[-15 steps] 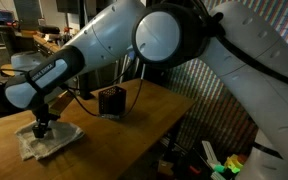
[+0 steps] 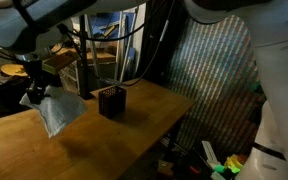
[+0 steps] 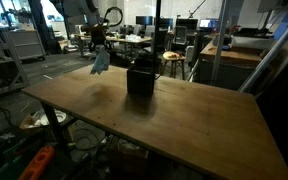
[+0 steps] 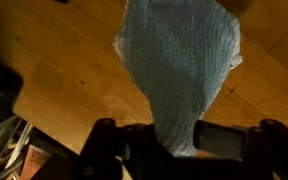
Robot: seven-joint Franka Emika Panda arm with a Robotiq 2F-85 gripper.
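Observation:
A pale grey-blue cloth [image 2: 56, 110] hangs from my gripper [image 2: 36, 88] over the left part of the wooden table in exterior view 1. In the wrist view the cloth [image 4: 179, 65] is pinched between the dark fingers and spreads out below them. Exterior view 2 shows the cloth [image 3: 101, 62] bunched at the top, its lower end above or near the tabletop; whether it touches cannot be told. A black mesh basket [image 3: 140, 80] stands upright on the table, apart from the cloth. What lies inside the basket is hidden.
Much of the wooden table [image 3: 204, 125] is bare, especially on the basket's far side from the cloth. Chairs and desks fill the background. A black pole [image 3: 156, 35] rises behind the basket.
The cloth lay spread on the table a second ago. My gripper has since risen with it, and the cloth now hangs down from the fingers. The basket has stayed put.

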